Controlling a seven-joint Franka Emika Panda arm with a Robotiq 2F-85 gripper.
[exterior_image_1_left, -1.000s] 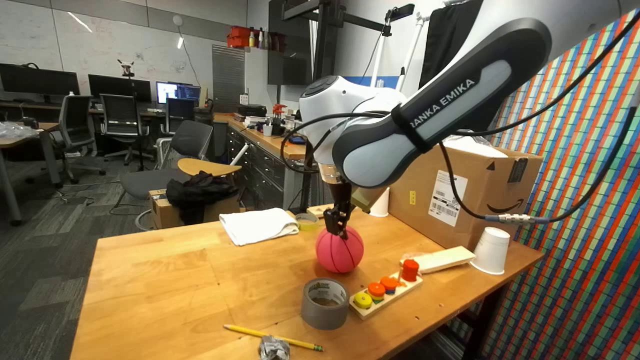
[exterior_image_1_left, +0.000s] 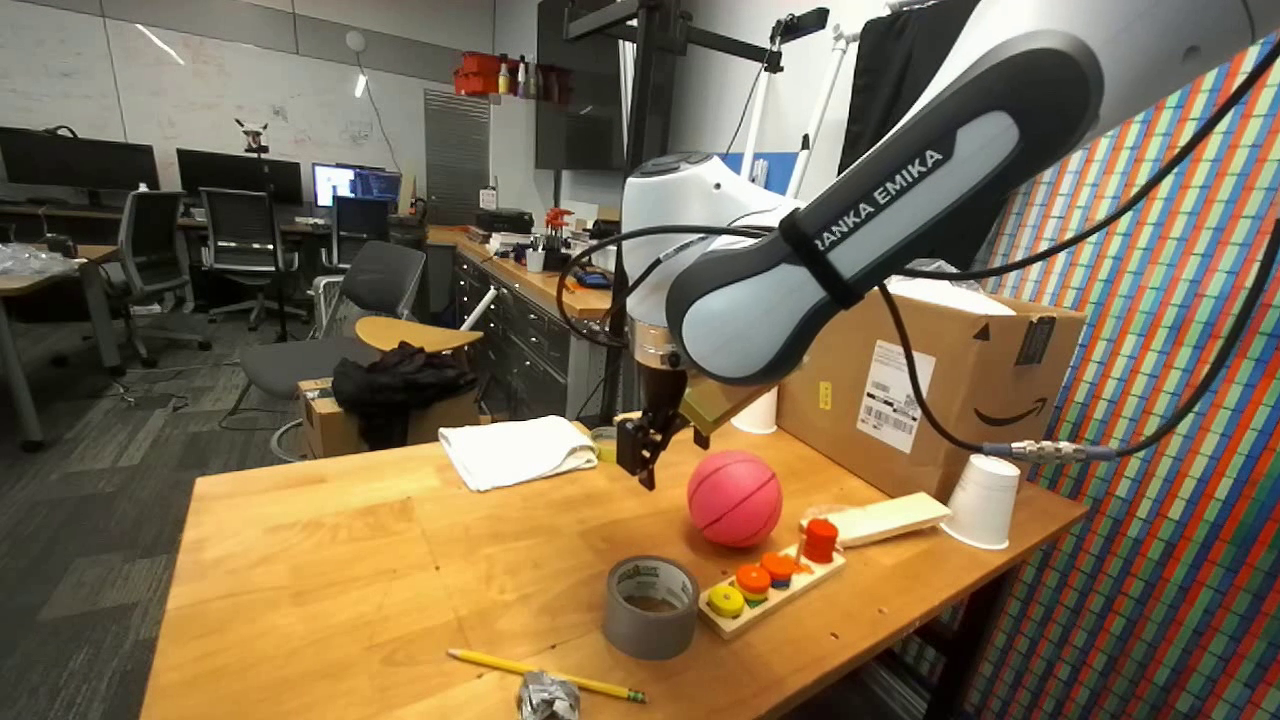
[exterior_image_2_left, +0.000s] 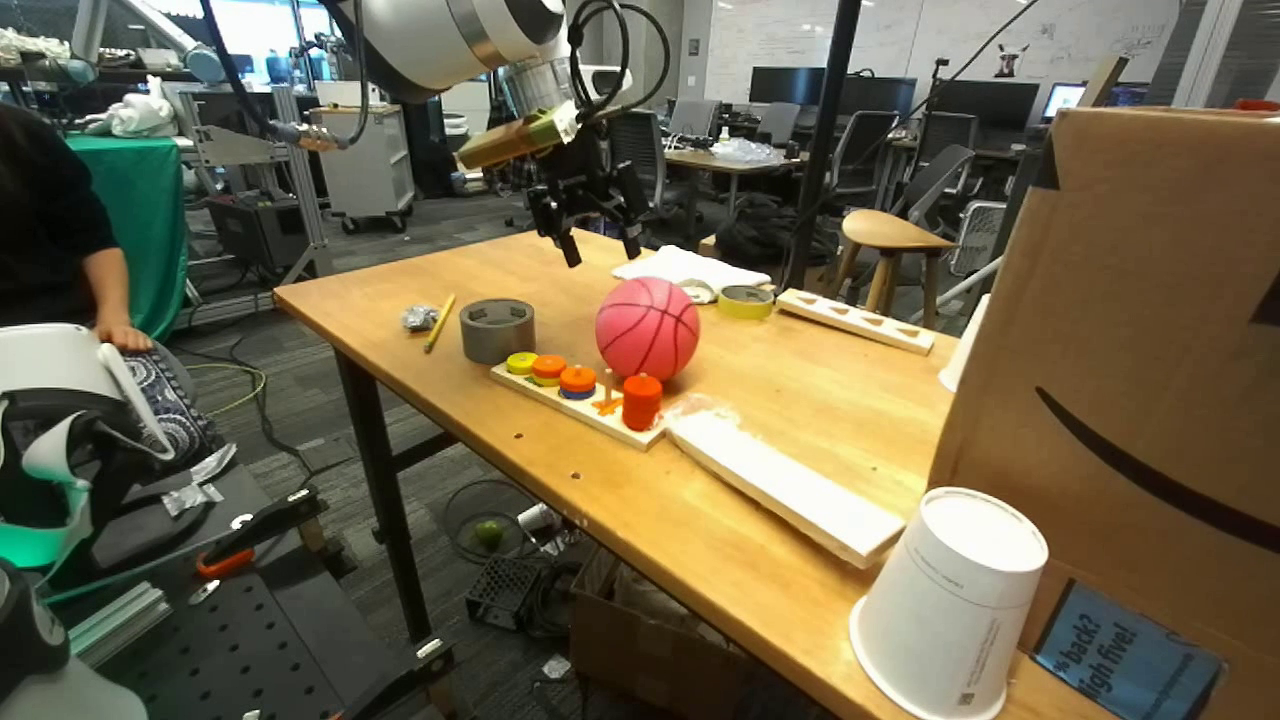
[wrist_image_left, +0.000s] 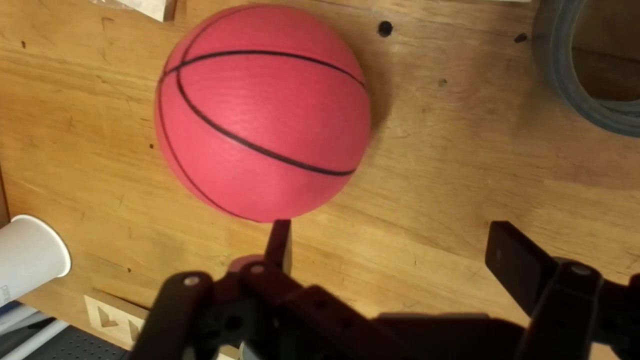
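A pink ball (exterior_image_1_left: 734, 499) with dark seams rests on the wooden table, close to a row of colored stacking rings (exterior_image_1_left: 752, 581). Above the tabletop hangs my gripper (exterior_image_1_left: 674, 454), its fingers spread and nothing between them. In the wrist view the ball (wrist_image_left: 264, 114) lies beyond the left fingertip, outside the gap of the gripper; whether that finger touches it I cannot tell. In exterior view 2, the gripper (exterior_image_2_left: 600, 254) appears higher than the ball (exterior_image_2_left: 648, 329) and farther back.
Grey tape (exterior_image_1_left: 650, 607) stands left of the rings, with a pencil (exterior_image_1_left: 546, 674) and a foil ball (exterior_image_1_left: 548, 696) nearby. A white cloth (exterior_image_1_left: 518, 452) lies at the back. A large box (exterior_image_1_left: 936, 384) and a paper cup (exterior_image_1_left: 984, 502) occupy the right side. The table's left part is clear.
The ball has shifted right, toward the rings and wooden block. My gripper, earlier overlapping the ball in exterior view 1, now stands up and left of it, tilted less.
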